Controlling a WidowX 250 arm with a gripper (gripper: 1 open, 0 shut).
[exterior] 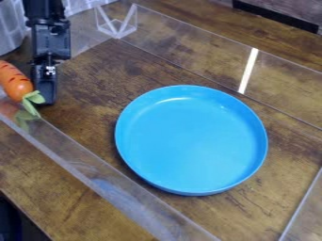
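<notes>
My black gripper (36, 87) reaches down at the left edge, right at an orange toy carrot (15, 81) with green leaves, which lies by the clear barrier and is partly cut off by the frame. The fingers are partly behind the carrot, so whether they grip it is unclear. A blue round plate (190, 140) lies to the right on the wooden table (277, 122).
Clear plastic walls (101, 179) border the work area at front left, back and right. A white cloth sits at the top left. The table between the carrot and the plate is clear.
</notes>
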